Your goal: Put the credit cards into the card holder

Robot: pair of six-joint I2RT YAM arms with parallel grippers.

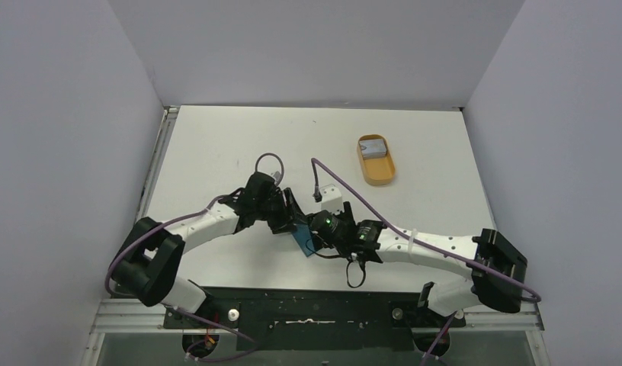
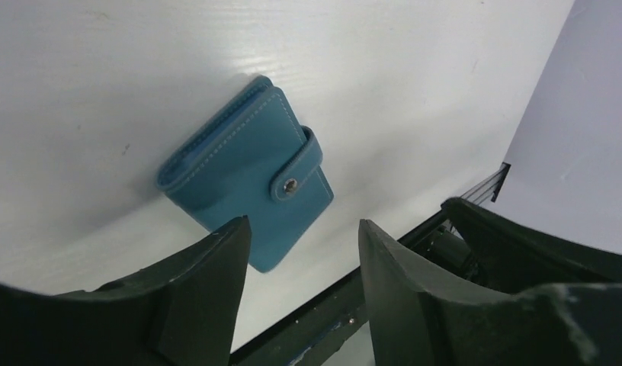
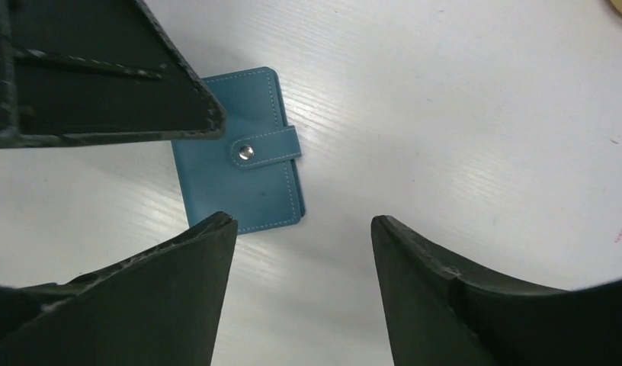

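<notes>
The blue card holder (image 2: 239, 168), with a snap strap, lies on the white table below both grippers, partly hidden in the top view. In the left wrist view it lies just beyond the fingertips of my left gripper, which stands open with nothing held. My right gripper is also open and empty, with the holder (image 3: 216, 187) ahead of it and left of centre. A dark piece of gripper hardware covers the holder's upper left in that view. A grey item (image 1: 373, 149), possibly the cards, sits in an orange tray (image 1: 376, 175) at the back right.
The table (image 1: 224, 137) is clear at the back left and on the right around the tray. Both arms crowd the front middle close together. A dark rail runs along the front edge, and grey walls surround the table.
</notes>
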